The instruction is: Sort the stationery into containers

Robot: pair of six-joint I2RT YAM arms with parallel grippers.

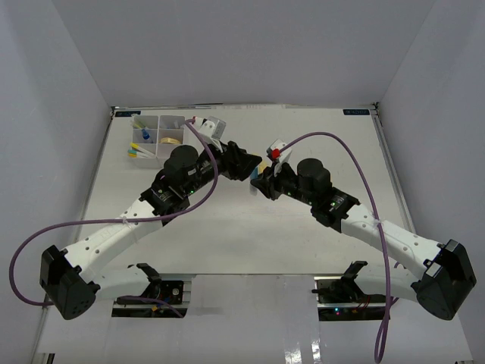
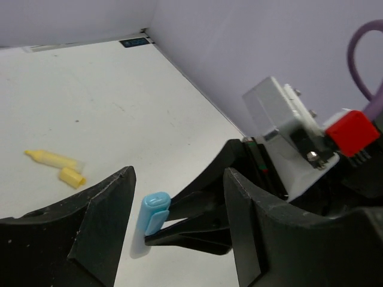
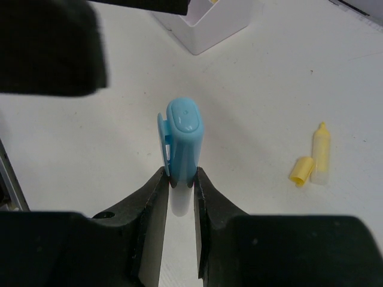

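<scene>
My right gripper is shut on an upright blue-capped marker (image 3: 184, 140) with a clear lower end, held above the middle of the table. My left gripper is close to it, its fingers apart, with the marker showing between and beyond them in the left wrist view. A yellow marker (image 3: 321, 155) and its loose cap (image 3: 302, 171) lie on the table beyond. The white compartment organizer (image 1: 157, 155) at the back left holds several pens and other items.
The white table (image 1: 220, 243) is clear at the front and right. Walls enclose it at the back and both sides; the organizer's corner (image 3: 200, 42) shows in the right wrist view.
</scene>
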